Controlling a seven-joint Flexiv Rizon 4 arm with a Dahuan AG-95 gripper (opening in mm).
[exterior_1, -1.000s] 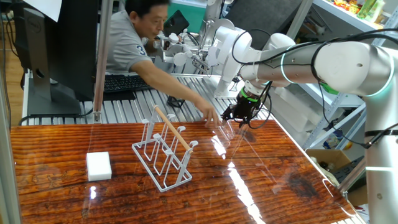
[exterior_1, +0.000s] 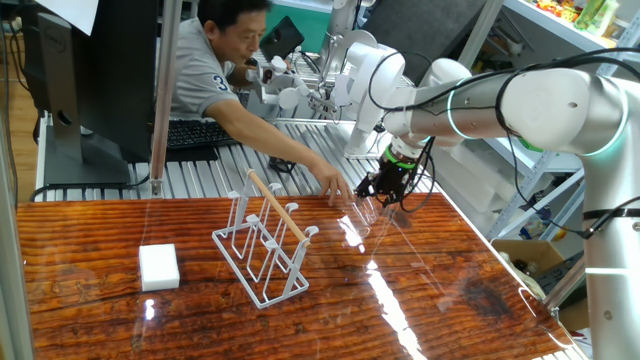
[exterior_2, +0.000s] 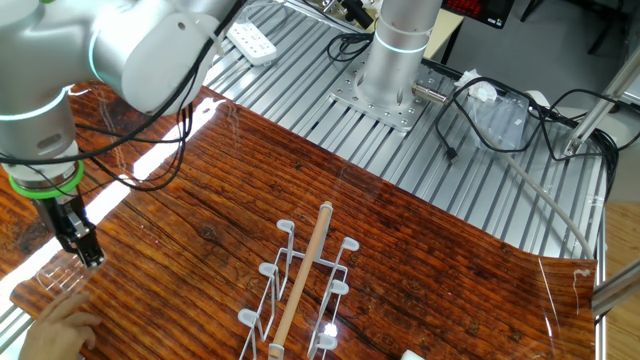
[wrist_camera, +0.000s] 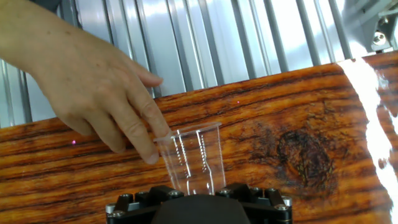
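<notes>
A clear plastic cup (wrist_camera: 194, 155) lies ahead of my gripper in the wrist view, its rim pointing away from me and its narrow end between the black fingers. Whether the fingers press on it cannot be made out. A person's hand (wrist_camera: 102, 93) touches the cup near its rim. In exterior view 1, my gripper (exterior_1: 370, 190) is low over the far edge of the wooden tabletop, close to that hand (exterior_1: 332, 180). Exterior view 2 has the gripper (exterior_2: 88, 252) at the left, the faint cup (exterior_2: 62, 274) just below it.
A white rack (exterior_1: 262, 240) with a wooden top bar and several upright prongs stands mid-table, holding no cups. Left of it lies a white block (exterior_1: 158, 267). The person (exterior_1: 215, 75) leans in from the far side. The right part of the tabletop (exterior_1: 440, 270) is clear.
The person's hand has shifted slightly left, and he leans back a little. My arm and gripper look almost unmoved; the rack and the white block stay put.
</notes>
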